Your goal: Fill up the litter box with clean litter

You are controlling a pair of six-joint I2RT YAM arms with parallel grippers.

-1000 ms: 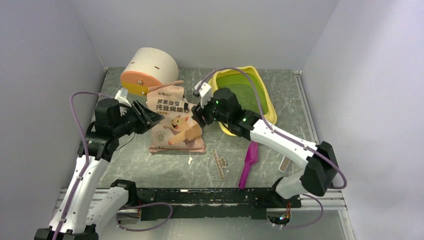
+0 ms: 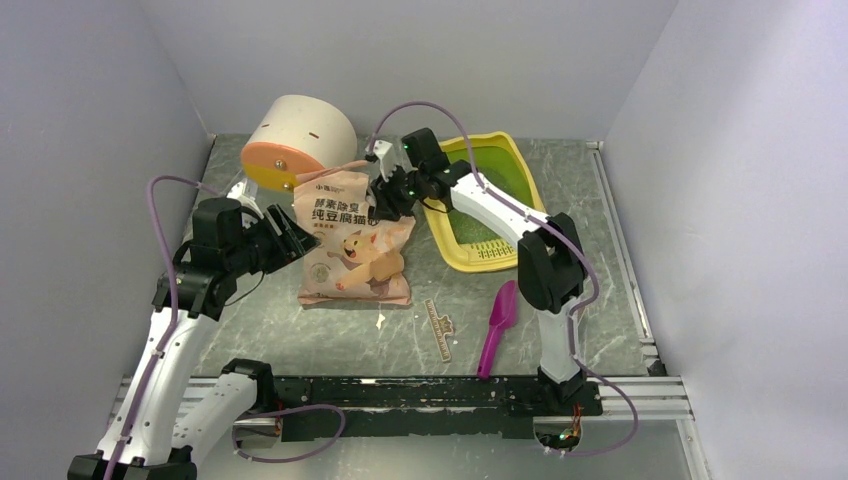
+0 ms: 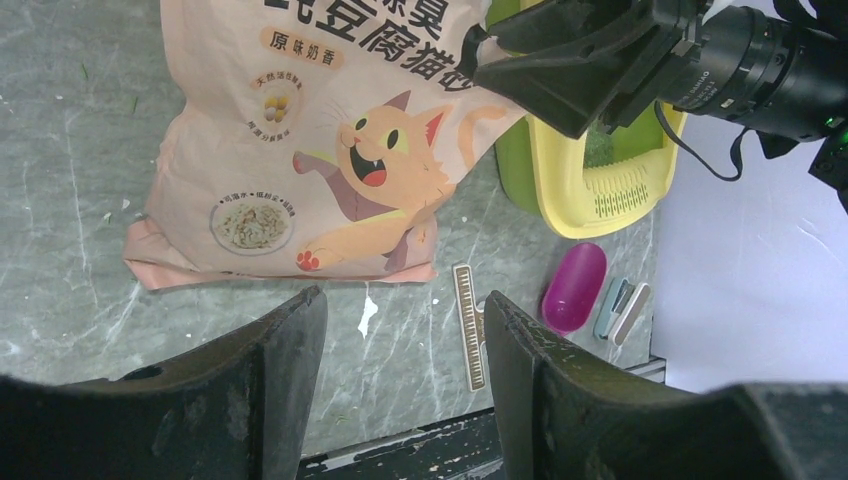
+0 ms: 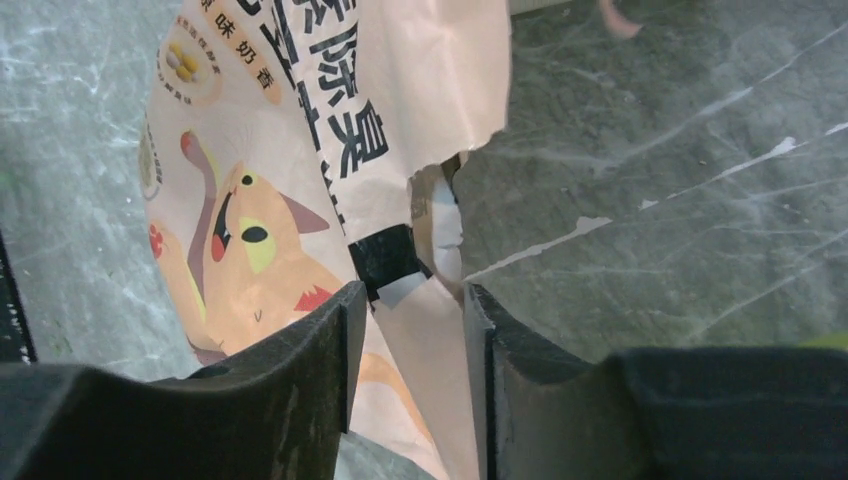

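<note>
The pink paper litter bag [image 2: 350, 260] lies upright-printed on the grey table, its torn top visible in the right wrist view [image 4: 260, 240]. My right gripper [image 2: 385, 200] is at the bag's upper right, its fingers part open around the folded edge in the right wrist view; a firm hold cannot be told. My left gripper [image 2: 295, 235] stands open at the bag's left, with nothing between its fingers. The yellow litter box [image 2: 470, 260] with a green inside sits to the right, partly behind the right arm.
A white drum with orange front [image 2: 305, 130] stands at the back left. A purple scoop [image 2: 500, 320] and a flat label piece [image 2: 439, 330] lie at the front right. The front centre is fairly clear.
My right gripper has moved up and left onto the bag's upper edge, its arm swinging inward from the right. The left gripper's fingers look wider apart.
</note>
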